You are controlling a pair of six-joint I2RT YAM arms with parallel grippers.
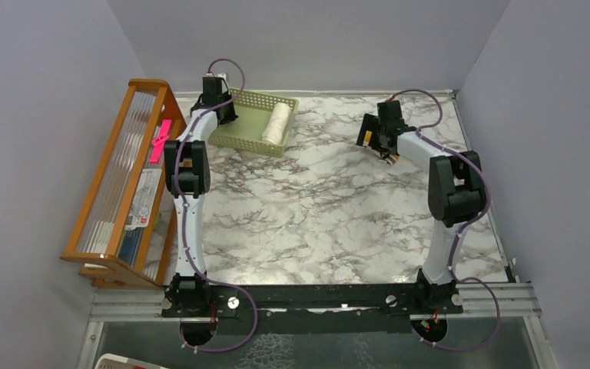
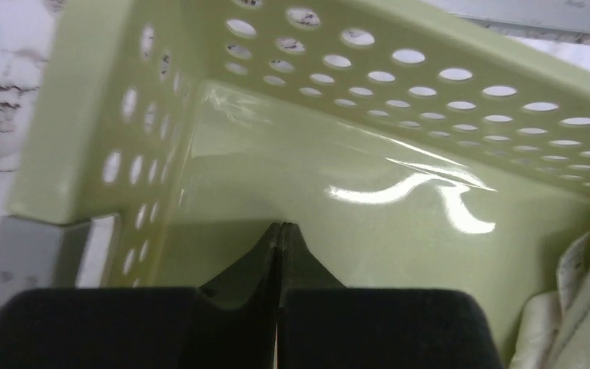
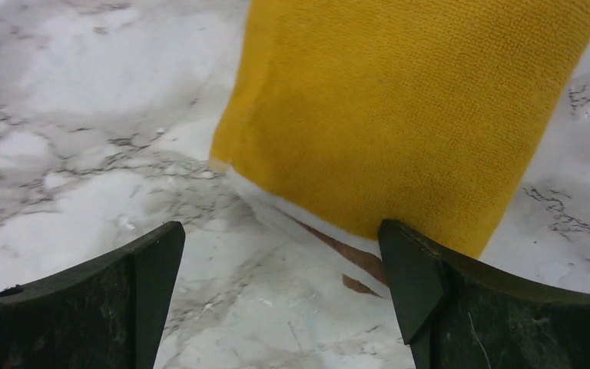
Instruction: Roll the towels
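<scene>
In the right wrist view a folded yellow towel (image 3: 415,115) lies on the marble table, its near edge showing white and brown layers. Just over that edge is my right gripper, fingers wide open; one finger (image 3: 415,269) overlaps the towel's near corner from this angle. Seen from the top, the right gripper hides most of the towel. A rolled pale towel (image 1: 277,124) rests along the right side of the green basket (image 1: 255,144). Inside the basket's left part, my left gripper is shut with nothing between its fingertips, above the bare floor.
Left of the table stands a wooden rack (image 1: 128,178) with a pink item (image 1: 160,141) on it, close beside the left arm. The middle and front of the marble table (image 1: 307,215) are clear.
</scene>
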